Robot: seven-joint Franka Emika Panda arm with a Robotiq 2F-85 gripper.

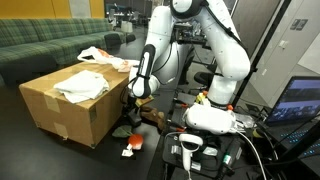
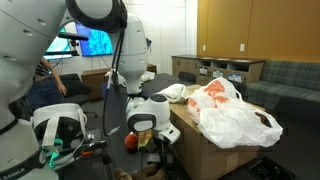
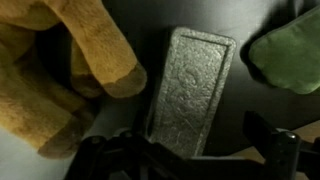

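Note:
A grey, speckled slab with rounded corners [image 3: 190,90] lies on the dark tabletop in the wrist view. My gripper is open over its near end, with one dark finger on each side of the slab and no grip on it. A brown plush thing [image 3: 100,45] lies close on the left, and a green cloth-like piece [image 3: 290,50] lies to the right. In exterior view 1 the gripper [image 1: 138,101] is low beside the cardboard box, and its fingertips are hard to make out. The slab cannot be told apart there.
The cardboard box [image 1: 68,115], topped with white cloth [image 1: 82,85], stands close beside the arm. A red object [image 1: 134,143] lies on the table's near side. To the right are a black-and-white device [image 1: 188,145] and a laptop [image 1: 297,103].

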